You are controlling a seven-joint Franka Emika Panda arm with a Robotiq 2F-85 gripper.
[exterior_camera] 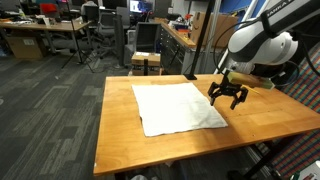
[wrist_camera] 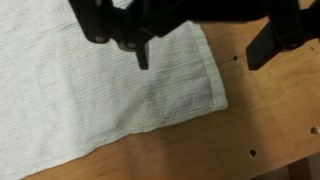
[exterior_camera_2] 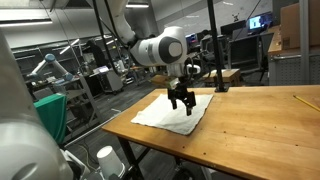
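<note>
A white cloth (exterior_camera: 175, 107) lies spread out on the wooden table, nearly flat with slight creases. My gripper (exterior_camera: 223, 103) hangs above its right-hand side, open, with a wide gap between its fingers. In exterior view 2 the gripper (exterior_camera_2: 181, 106) is over the near part of the cloth (exterior_camera_2: 160, 112). From the wrist, the cloth (wrist_camera: 130, 95) fills the left and middle. One corner of it lies below the gap, and one finger (wrist_camera: 134, 47) is over the cloth while the other finger (wrist_camera: 268, 46) is over bare wood. Nothing is between the fingers.
Bare tabletop (exterior_camera: 268, 117) extends right of the cloth, and a strip of wood is clear along the near edge. A thin yellow stick (exterior_camera_2: 306, 102) lies on the table away from the cloth. Office chairs and desks stand beyond the table.
</note>
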